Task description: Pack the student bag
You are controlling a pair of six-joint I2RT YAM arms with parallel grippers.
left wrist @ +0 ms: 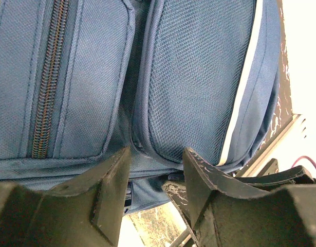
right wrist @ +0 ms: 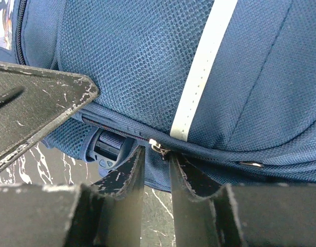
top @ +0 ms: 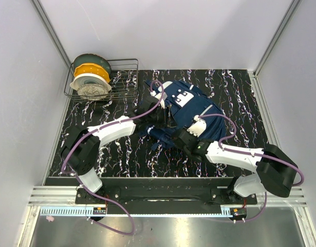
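Note:
A dark blue student bag (top: 191,105) with a white face patch lies tilted on the table, both grippers at its near end. In the left wrist view, my left gripper is shut on a fold of the bag's fabric along its lower edge. The right wrist view shows a zipper running along the bag's edge, with a small metal zipper pull (right wrist: 156,146) at the fingertips of my right gripper. Those fingers stand a small gap apart, one on each side of the pull. The zipper looks mostly closed there; the bag's inside is hidden.
A wire dish rack (top: 124,82) with several plates and bowls stands at the back left. The black marbled table (top: 240,98) is bare to the right of the bag. One left gripper finger (right wrist: 44,98) reaches close to the right gripper.

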